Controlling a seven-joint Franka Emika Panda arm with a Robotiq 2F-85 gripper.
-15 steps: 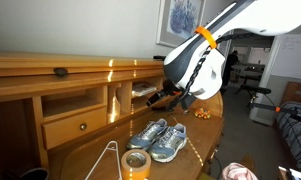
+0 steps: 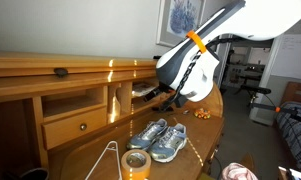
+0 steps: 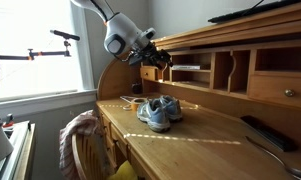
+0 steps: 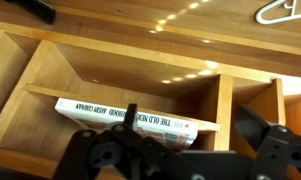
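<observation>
In the wrist view my gripper is open, its two dark fingers spread apart with nothing between them. Just past them a white book (image 4: 100, 112) lies in a wooden compartment, its spine lettering facing the camera. The left finger covers part of that spine. From the second exterior view, my dark gripper (image 3: 162, 62) hangs in front of the desk's upper compartments. A pair of grey-blue shoes (image 2: 170, 143) stands on the desktop, below and clear of the arm.
A roll of tape (image 2: 136, 158) sits near the shoes. Small drawers (image 2: 75, 126) and dividers line the back of the desk (image 3: 200, 145). A dark flat object (image 3: 268, 132) lies toward the other end, with bare desktop between it and the shoes.
The arm has shifted in the first exterior view, its head turning and coming slightly nearer the compartments. The shoes and tape have stayed put.
</observation>
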